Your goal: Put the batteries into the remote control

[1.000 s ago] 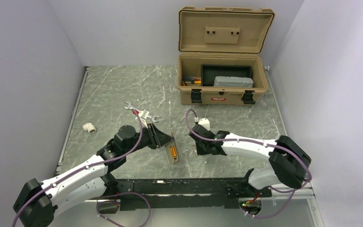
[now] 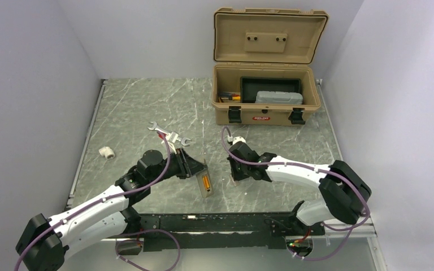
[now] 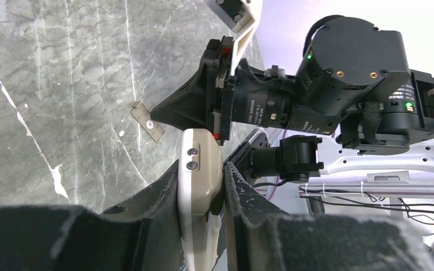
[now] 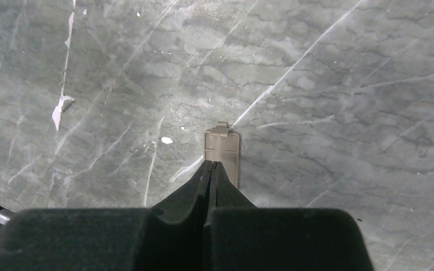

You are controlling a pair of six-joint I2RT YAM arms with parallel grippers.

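Observation:
The remote control (image 2: 203,189) is held upright-tilted by my left gripper (image 2: 198,168), its open back showing orange batteries (image 2: 207,182). In the left wrist view the remote (image 3: 198,186) is clamped between the fingers. The grey-beige battery cover (image 4: 221,149) lies on the marble table, partly hidden under the tips of my right gripper, which is shut with nothing visible between its fingers. In the left wrist view the cover (image 3: 141,118) sits beside the right gripper's pointed tips.
An open tan toolbox (image 2: 267,116) with a tray and case stands at the back right. Wrenches (image 2: 182,139) lie behind the left gripper, and a white fitting (image 2: 106,152) at the left. The table's front edge is close.
The right arm has shifted slightly toward the back. The left arm and remote look unchanged.

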